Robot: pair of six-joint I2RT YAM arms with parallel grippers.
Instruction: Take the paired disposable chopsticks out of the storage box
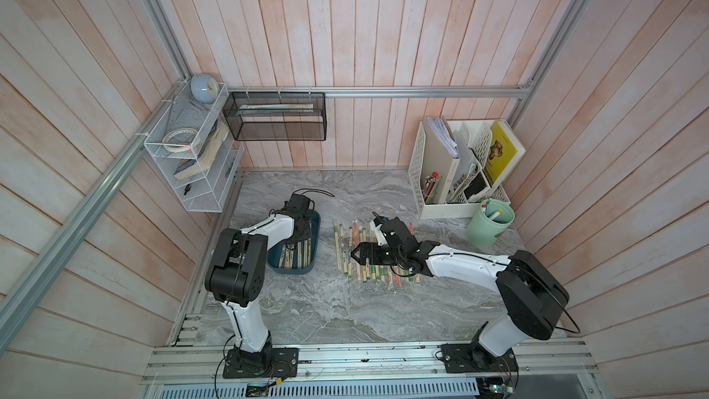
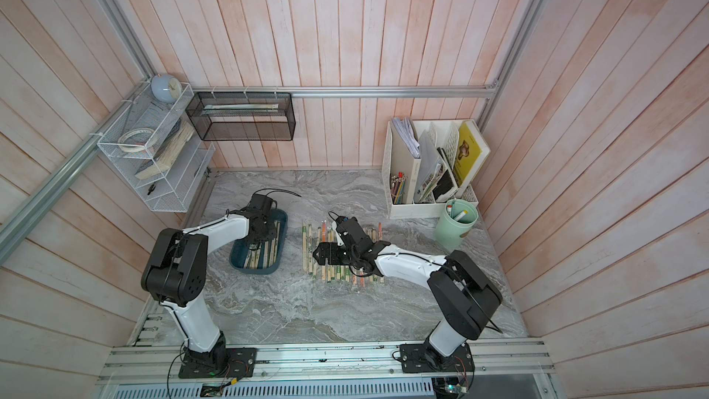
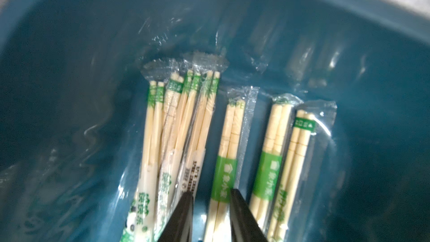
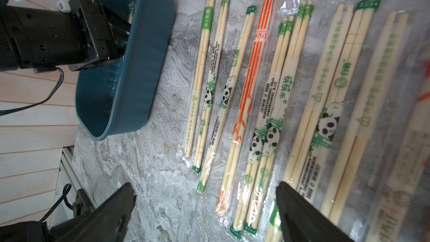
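Observation:
In the left wrist view, several wrapped chopstick pairs lie side by side in the dark blue storage box (image 3: 380, 121). My left gripper is down in the box, its fingers part open around a pair with a green band (image 3: 224, 170). The right finger overlaps this pair's edge, while a gap shows on the left; contact cannot be told. Two more pairs (image 3: 267, 170) lie to the right, and a cluster (image 3: 168, 143) to the left. My right gripper stands open over chopstick pairs (image 4: 264, 148) laid out on the table, holding nothing.
Laid-out pairs form a row on the marble table right of the box (image 1: 316, 244). At the back right stand a white file holder (image 1: 450, 210) and a green cup (image 1: 487, 229). Bare table (image 1: 332, 310) shows in front of the row.

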